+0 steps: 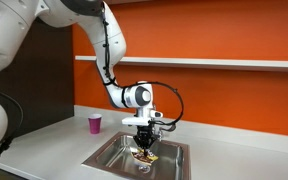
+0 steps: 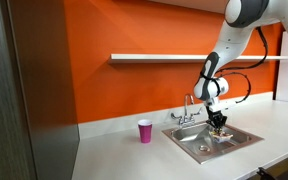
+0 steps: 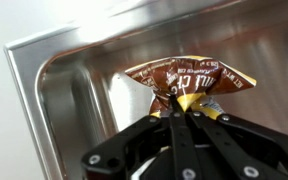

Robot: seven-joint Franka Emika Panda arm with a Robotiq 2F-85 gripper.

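Note:
A crinkled brown and yellow wrapper (image 3: 189, 74) with white lettering fans out beyond my fingertips in the wrist view. My gripper is shut, with the wrapper's gathered middle pinched at its tips. In exterior view 1 the wrapper (image 1: 145, 157) hangs below the gripper (image 1: 144, 147), over the basin of the steel sink (image 1: 104, 157). From the other side, exterior view 2 shows the wrapper (image 2: 221, 134) small under the gripper, above the same sink (image 2: 197, 151).
A magenta cup (image 1: 95, 124) stands on the white counter (image 1: 46, 152) left of the sink. Behind the basin rises a faucet (image 2: 188, 107). A white shelf (image 2: 169, 66) runs along the orange wall. Counter space around the cup is free.

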